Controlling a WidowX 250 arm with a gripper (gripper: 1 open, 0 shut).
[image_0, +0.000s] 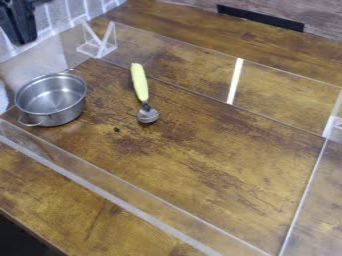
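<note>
A steel pot (51, 99) with side handles sits at the left of the wooden table, inside clear low walls. To its right lies a spoon (142, 92) with a pale yellow-green handle pointing back and its steel bowl toward the front. The black gripper (19, 30) is only partly in view at the top left edge, raised above and behind the pot; whether it is open or shut is unclear.
Clear plastic walls (234, 82) border the work area, with a white strip on the back one. The middle and right of the table (227, 160) are bare. A dark slot (261, 19) shows at the back.
</note>
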